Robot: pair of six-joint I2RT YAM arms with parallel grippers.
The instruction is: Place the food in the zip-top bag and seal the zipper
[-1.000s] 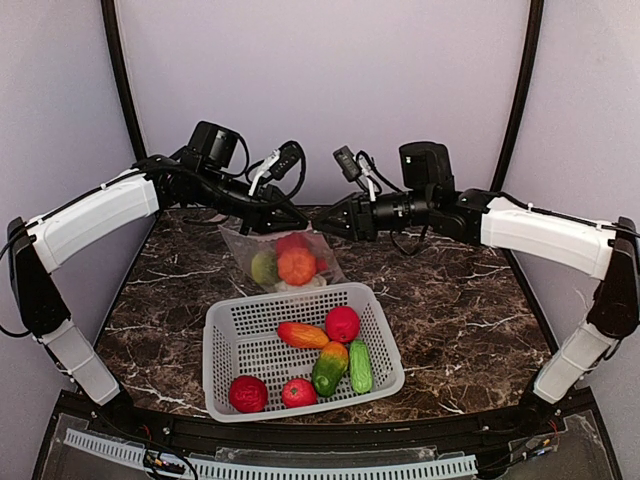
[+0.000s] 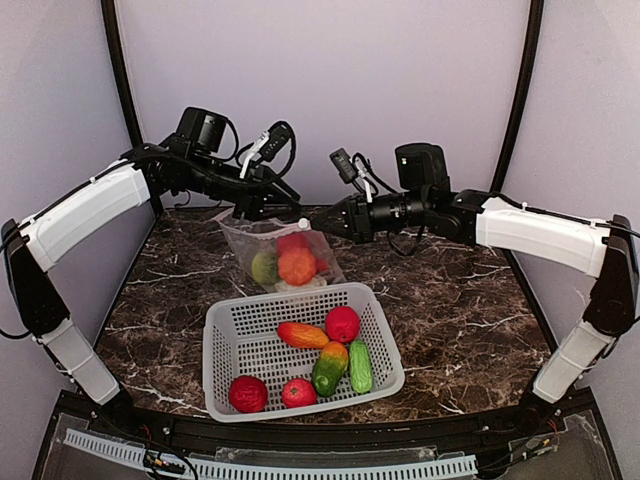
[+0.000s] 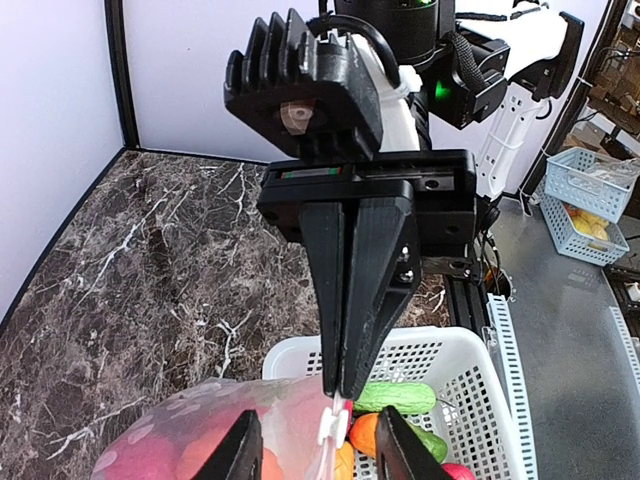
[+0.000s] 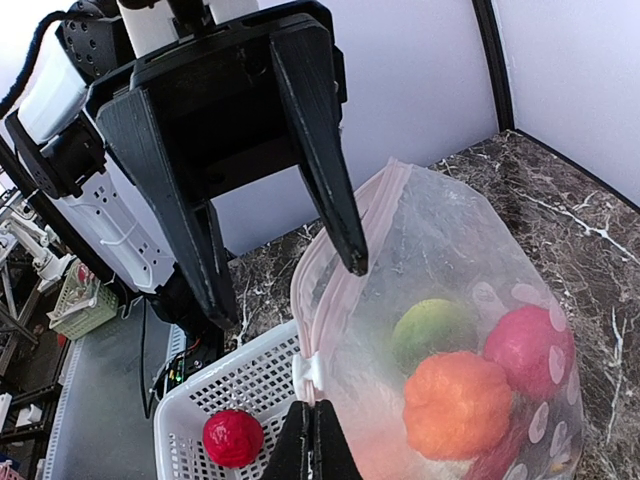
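Observation:
A clear zip top bag (image 2: 238, 240) stands behind the basket, holding an orange pumpkin-like piece (image 4: 457, 405), a green one (image 4: 433, 332) and a red one (image 4: 530, 350). Its white slider (image 4: 308, 372) sits at the end of the zip strip (image 4: 340, 290) by my right gripper. The right gripper is shut on that end of the zip edge, just past the slider. My left gripper is open and empty, its fingers (image 4: 330, 180) raised above the bag's edge, apart from the slider. Above the slider, the bag's two lips look slightly parted.
In front of the bag is a white basket (image 2: 215, 370) holding several pieces of produce, including a red pepper-like one (image 2: 302, 335) and a green cucumber-like one (image 2: 360, 367). Dark marble table (image 2: 450, 310) lies clear to both sides. The two grippers are very close together.
My left gripper has opened, let go of the bag's edge near the slider and risen slightly up and back. The right gripper shifted slightly left. Bag and basket look much the same.

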